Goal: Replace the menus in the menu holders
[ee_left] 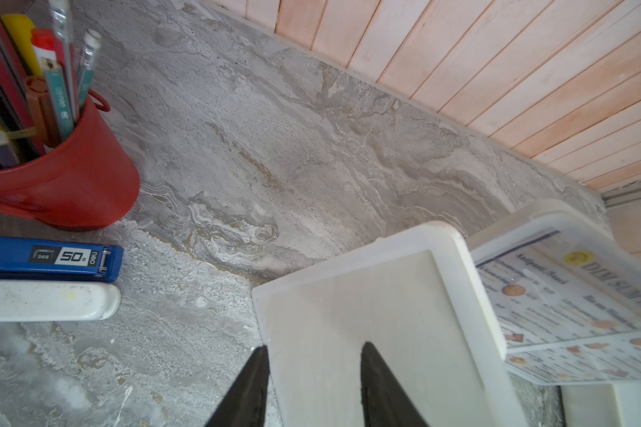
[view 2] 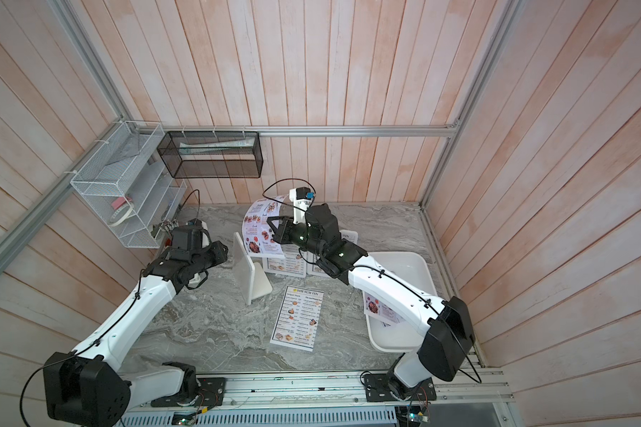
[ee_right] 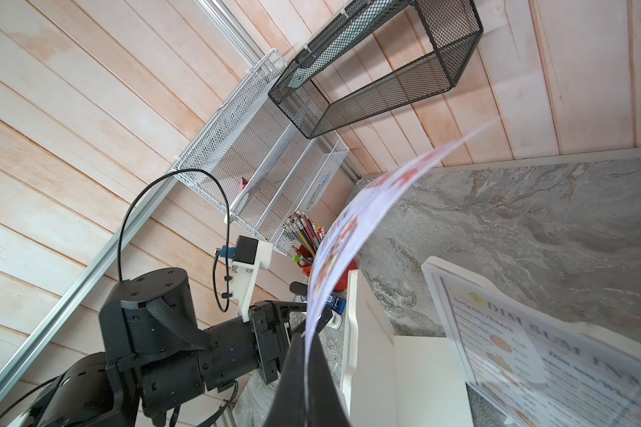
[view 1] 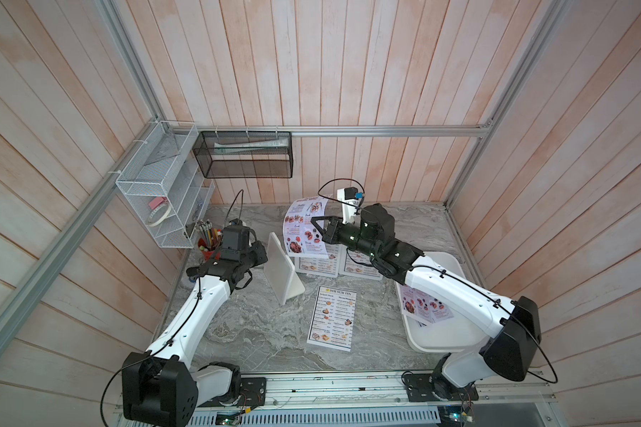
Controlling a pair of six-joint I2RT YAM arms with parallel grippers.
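Observation:
My right gripper is shut on a thin purple-printed menu sheet (ee_right: 334, 256), which bows upward from the fingers. In the top left view this sheet (view 1: 305, 235) is held up over the holders at the back. An empty white menu holder (view 1: 280, 267) stands upright between the arms. My left gripper is part open, its fingertips facing the holder's blank panel (ee_left: 363, 306) with nothing visible between them. Behind, two holders carry Dim Sum menus (view 1: 318, 264) (ee_right: 520, 341). Another Dim Sum menu (view 1: 332, 318) lies flat at the table's middle front.
A white tray (view 1: 470, 332) with purple-printed menus (view 1: 425, 306) stands at the right, partly under my right arm. A red pencil bucket (ee_left: 85, 174) and a blue stapler-like box (ee_left: 50, 257) are at the left. Wire shelves (view 1: 167, 188) hang on the left wall.

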